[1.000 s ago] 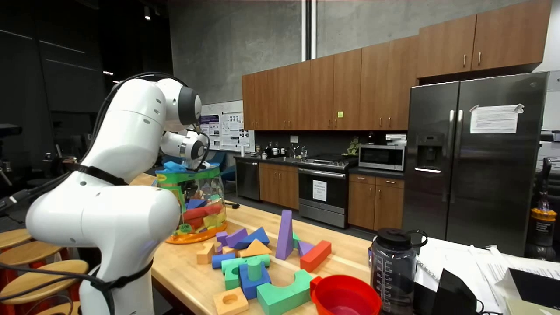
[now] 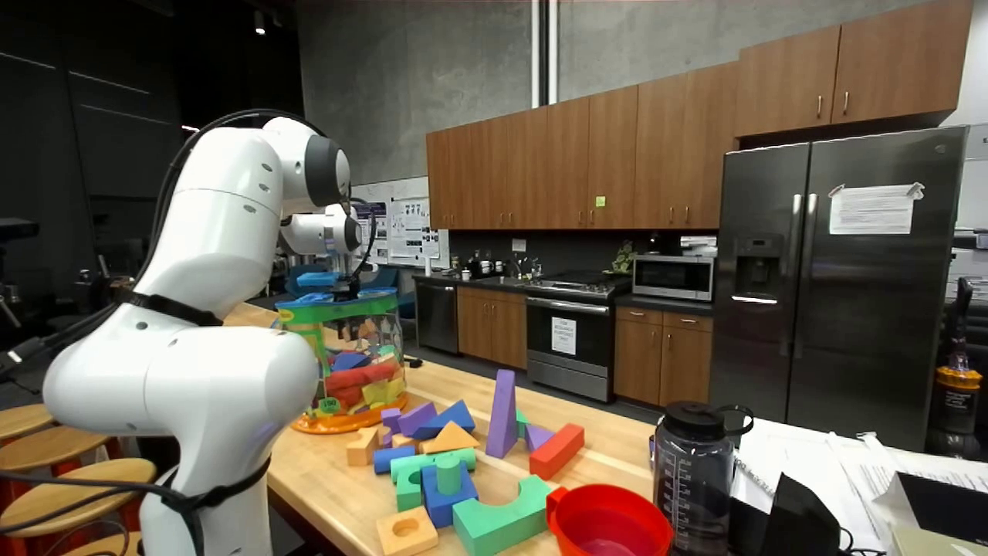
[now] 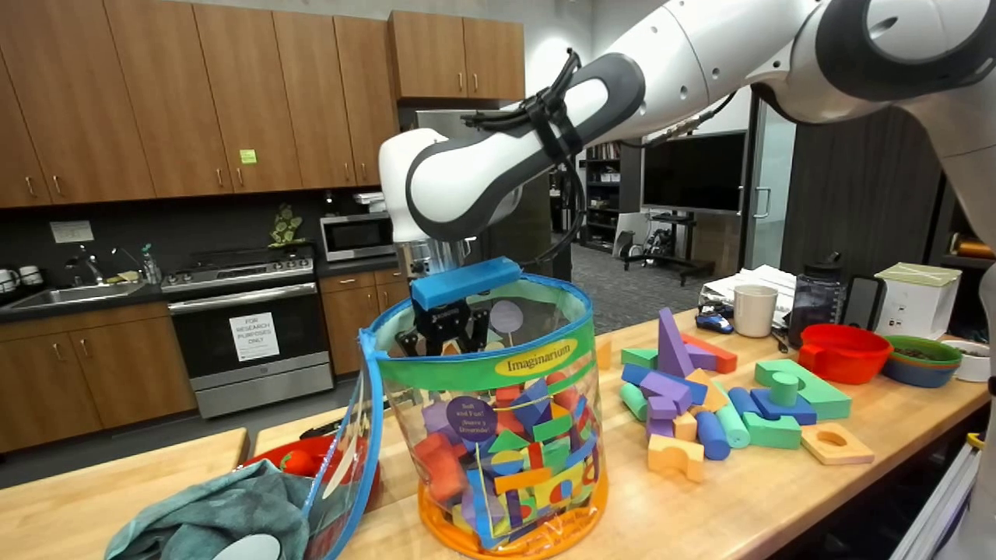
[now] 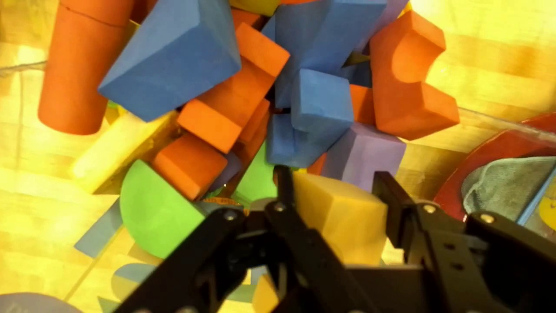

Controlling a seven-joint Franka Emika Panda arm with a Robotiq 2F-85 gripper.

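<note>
My gripper is shut on a yellow-orange block [image 4: 341, 219], with one finger on either side of it. In exterior view 2 the gripper [image 3: 446, 344] points down at the open top of a clear round bag [image 3: 485, 368] with a green band and blue rim. The bag is filled with coloured foam blocks. Below the fingers in the wrist view are a blue block [image 4: 322, 101], a purple block [image 4: 365, 154], a green half-round block [image 4: 156, 208] and several orange ones. The held block's lower end lies partly behind my fingers.
Several loose blocks, among them a tall purple wedge [image 3: 672, 345], lie beside the bag. Beyond them stand a red bowl [image 3: 845, 355] and a dark bottle [image 3: 817, 299]. The bag's flap [image 3: 359, 467] hangs open beside a teal cloth [image 3: 219, 518].
The wrist has risen and straightened from a tilted pose, and the blue piece on the hand sits higher. The bag has shifted slightly; the loose blocks have stayed put.
</note>
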